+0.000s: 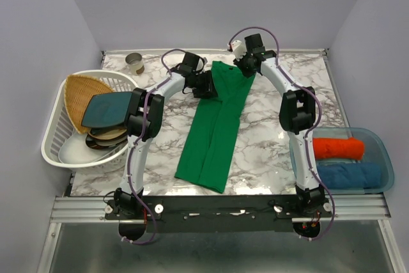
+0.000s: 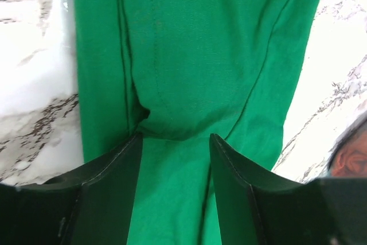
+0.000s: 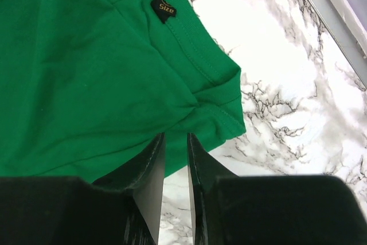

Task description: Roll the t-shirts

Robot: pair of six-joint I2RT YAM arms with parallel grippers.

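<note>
A green T-shirt (image 1: 211,145) lies lengthwise on the marble table, folded over at its upper part. My left gripper (image 1: 206,87) is over its upper left, fingers apart above the fabric (image 2: 200,61), nothing clearly held between them. My right gripper (image 1: 243,68) hovers at the upper right of the shirt, by a folded corner with a black size label (image 3: 163,8); its fingers are part open with a small gap between the tips.
A white basket (image 1: 54,139) of mats and plates stands left, a metal cup (image 1: 134,62) behind it. A blue bin at right holds an orange roll (image 1: 339,148) and a blue roll (image 1: 350,174). Table around the shirt is clear.
</note>
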